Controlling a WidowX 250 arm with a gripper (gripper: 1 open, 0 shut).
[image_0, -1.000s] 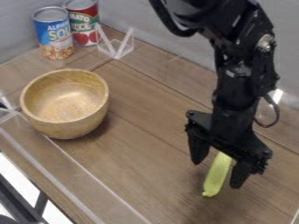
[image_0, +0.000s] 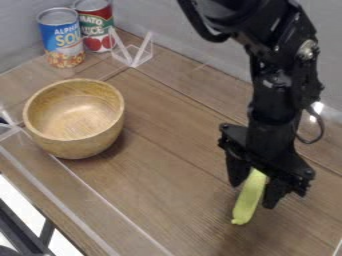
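The black gripper (image_0: 254, 180) hangs low at the right, its fingers open on either side of a long pale yellow-green object (image_0: 247, 203) lying on the wooden table (image_0: 160, 190). The object's upper part is partly hidden by the gripper, and I cannot tell whether the fingers touch it.
A wooden bowl (image_0: 75, 118) stands at the left. Two cans, one blue and silver (image_0: 63, 38) and one red (image_0: 96, 25), stand at the back left corner beside a clear plastic item (image_0: 131, 50). The middle of the table is clear.
The gripper is now a little higher over the yellow-green object than it was about a second ago, with more of the object showing. The object looks about where it was.
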